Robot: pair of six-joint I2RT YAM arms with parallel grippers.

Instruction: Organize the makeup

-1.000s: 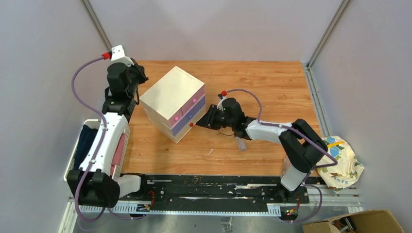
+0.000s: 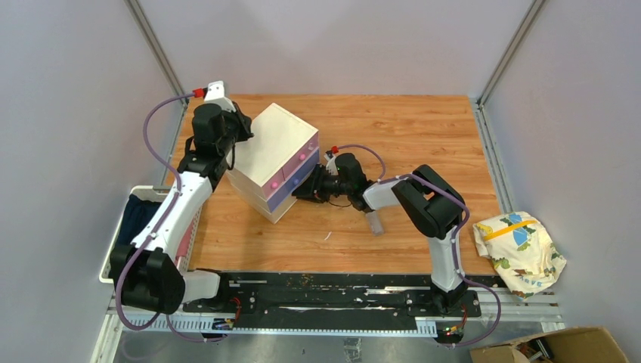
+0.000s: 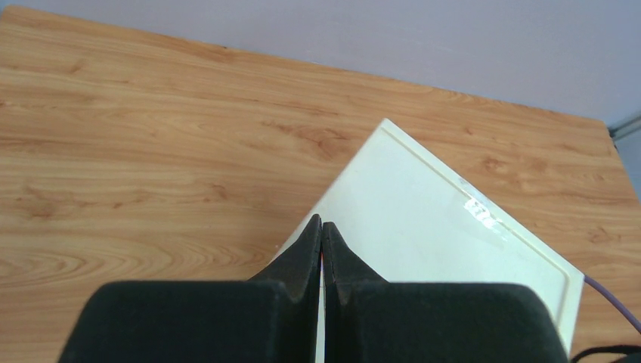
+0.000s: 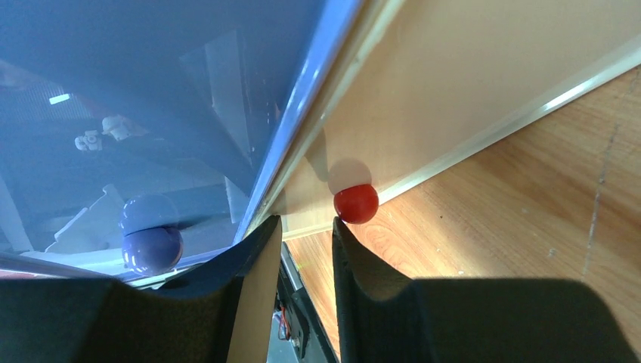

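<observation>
A small cabinet (image 2: 276,140) with a cream top stands at an angle on the table, with pink drawers above, a blue drawer in the middle and a cream drawer at the bottom. In the right wrist view the bottom drawer's red knob (image 4: 357,203) lies just beyond the fingertips of my right gripper, which is open with nothing between its fingers. The blue drawer's knob (image 4: 153,250) is left of them. My left gripper is shut, nothing showing between its fingers, over the cabinet's top (image 3: 446,204). No makeup can be made out.
A white basket (image 2: 196,227) with dark and pink cloth sits at the left. A small grey item (image 2: 375,222) lies on the table near the right arm. Patterned cloth (image 2: 521,253) and a cardboard box (image 2: 582,344) are at the right. The table's right side (image 2: 423,136) is otherwise bare.
My right gripper has moved left to the cabinet's front, now covering the red knob from above. My left gripper has shifted right, onto the cabinet's left edge. The cabinet has not moved.
</observation>
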